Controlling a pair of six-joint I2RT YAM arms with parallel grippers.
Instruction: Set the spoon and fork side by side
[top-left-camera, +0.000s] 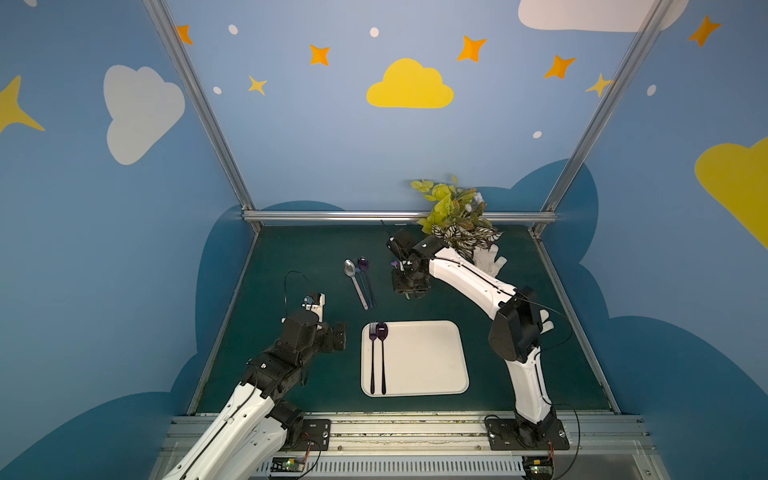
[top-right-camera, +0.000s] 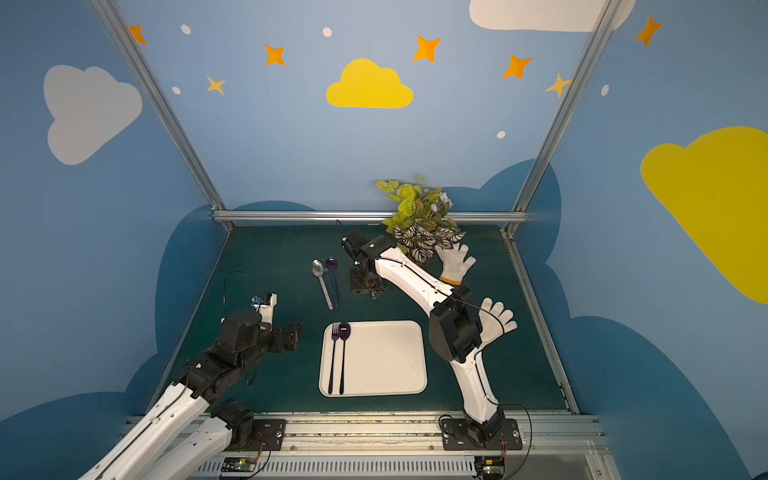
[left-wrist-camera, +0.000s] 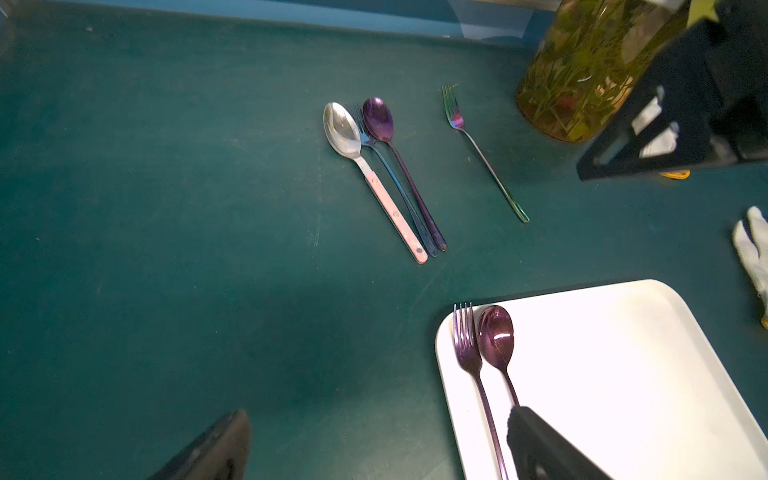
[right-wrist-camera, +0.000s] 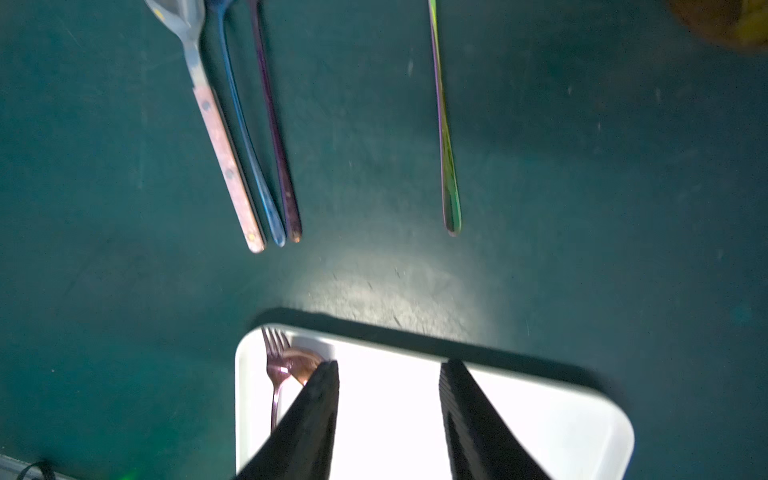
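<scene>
A purple fork (left-wrist-camera: 468, 352) and a purple spoon (left-wrist-camera: 497, 336) lie side by side along the left edge of the white tray (top-left-camera: 428, 360), heads toward the back. In the left wrist view a finger covers part of the spoon's handle. My left gripper stands open left of the tray, above the table, nothing between its fingers. Beyond the tray's far edge hovers my right gripper, its fingers apart and empty. In the top left view the right arm largely covers a green-and-purple fork (left-wrist-camera: 484, 156) on the table.
Left of that fork lie a pink-handled spoon (left-wrist-camera: 392, 209), a blue fork (left-wrist-camera: 400, 188) and another purple spoon (left-wrist-camera: 406, 172), close together. A leafy plant (top-right-camera: 420, 212) in a vase stands at the back; two white gloves (top-right-camera: 497, 320) lie at right. The left table is clear.
</scene>
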